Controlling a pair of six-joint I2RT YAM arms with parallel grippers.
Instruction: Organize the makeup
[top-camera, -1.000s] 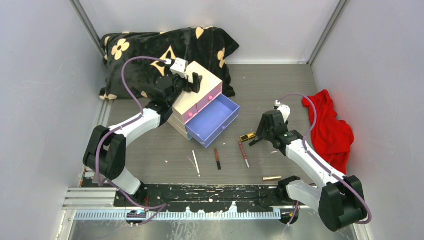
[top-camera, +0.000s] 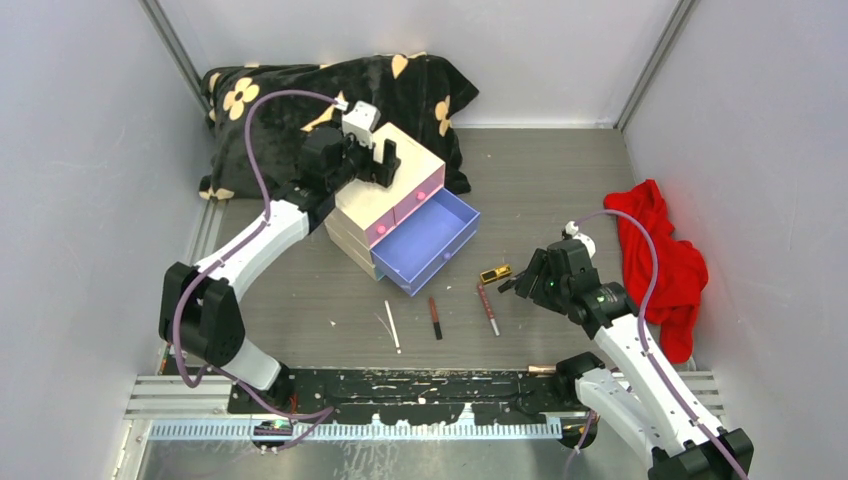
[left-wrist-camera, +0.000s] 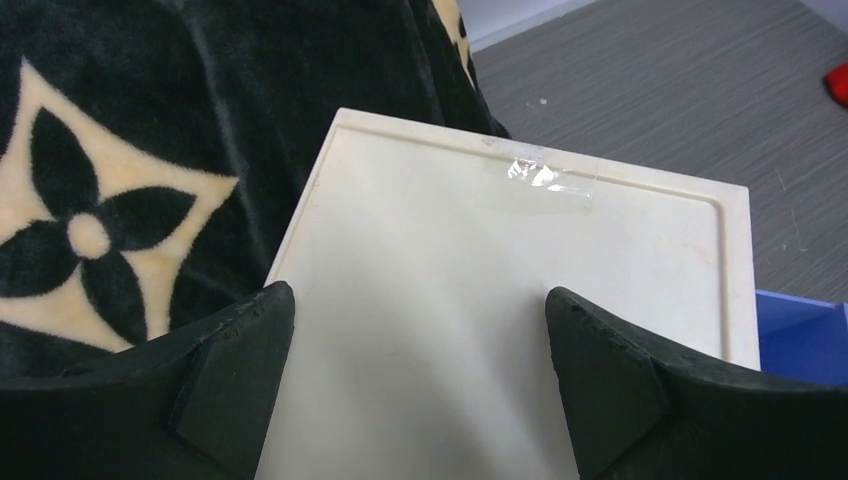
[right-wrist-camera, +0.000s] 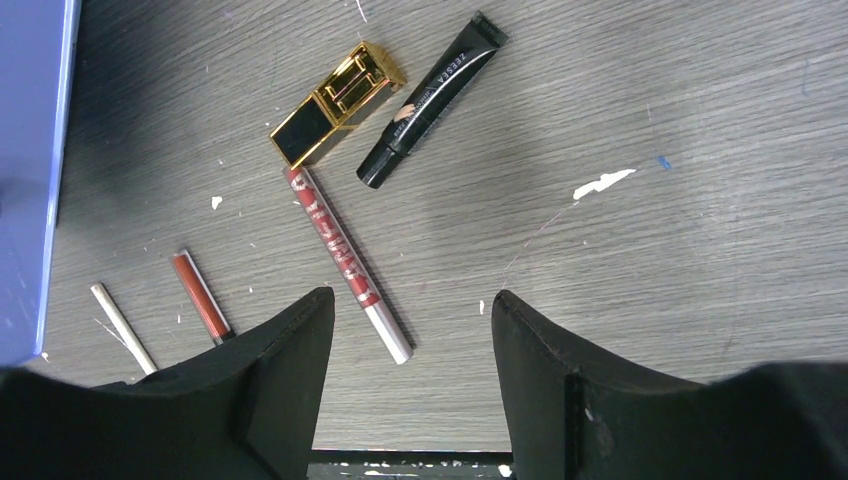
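A small cabinet (top-camera: 362, 215) with pink drawers has its blue drawer (top-camera: 425, 240) pulled out. My left gripper is open over its cream top. On the floor lie a gold case (right-wrist-camera: 335, 105), a black tube (right-wrist-camera: 430, 100), a red-silver pencil (right-wrist-camera: 345, 260), a red-black stick (right-wrist-camera: 200, 290) and a white stick (right-wrist-camera: 125, 325). My right gripper stands open above bare floor beside the pencil, nothing between its fingers. A copper-coloured tube (top-camera: 541, 368) lies near the front edge, partly beside the right arm.
A dark patterned cushion (top-camera: 260, 120) lies behind the cabinet. A red cloth (top-camera: 660, 270) is heaped against the right wall. Floor at the back right is clear.
My right arm has drawn back toward the front and right. My left gripper has shifted slightly, with its arm a little higher and to the left.
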